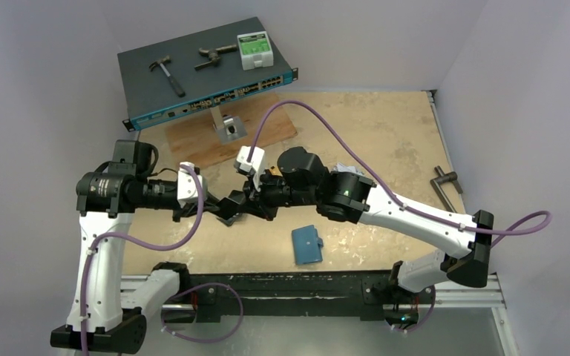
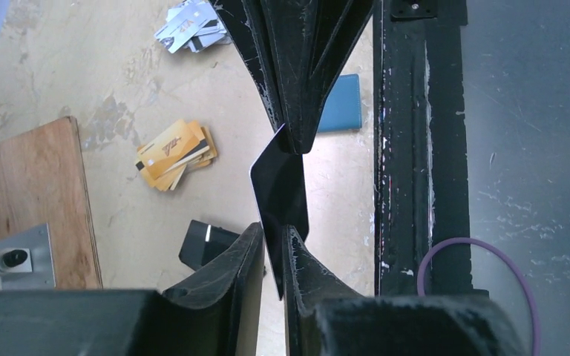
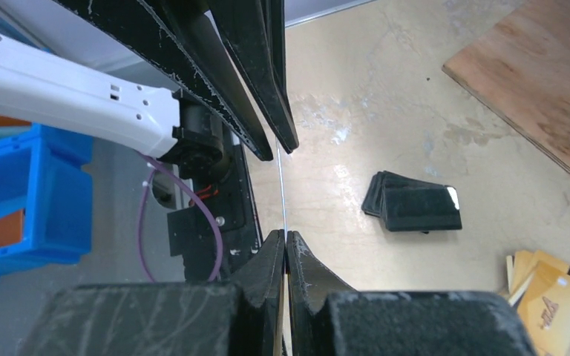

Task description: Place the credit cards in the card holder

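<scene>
A black card [image 2: 280,189] is held upright between my two grippers. My right gripper [image 1: 249,194] is shut on it. My left gripper has its fingertips at the card's other end, nearly closed around it; in the right wrist view the card appears edge-on as a thin line. Below lie a black card stack [image 3: 419,204], a fanned yellow card stack [image 2: 174,152] and a silver card stack [image 2: 189,26]. The blue card holder [image 1: 306,245] lies near the table's front edge.
A wooden board [image 1: 185,141] with a metal bracket sits at the back left, under a rack unit [image 1: 163,81] holding hammers and a box. A metal tool [image 1: 445,185] lies at the right. The table [image 1: 386,126] is open at back right.
</scene>
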